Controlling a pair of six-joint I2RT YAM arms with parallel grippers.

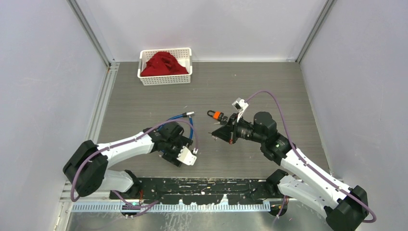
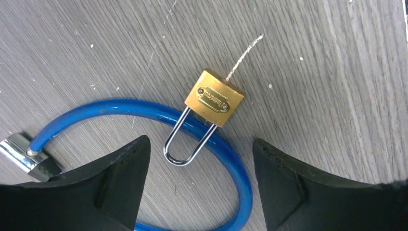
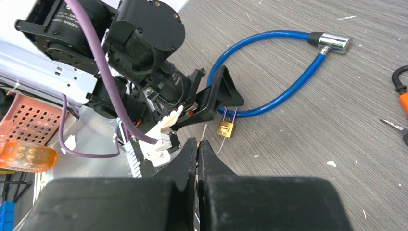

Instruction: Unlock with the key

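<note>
A brass padlock (image 2: 214, 98) (image 3: 226, 129) lies on the floor, its shackle across a blue cable lock (image 2: 240, 187) (image 3: 288, 91) with a silver barrel (image 2: 26, 155). My left gripper hangs open low over it, fingers either side of the shackle end; from above it mostly hides the padlock. My right gripper (image 1: 214, 134) is shut on a thin piece, possibly the key, barely visible between its tips, to the right of the cable lock.
A white basket (image 1: 165, 80) with red cloth stands at the back. An orange item (image 1: 217, 115) with dark loop and a metal piece (image 3: 392, 126) lie beside my right gripper. The back floor is mostly clear.
</note>
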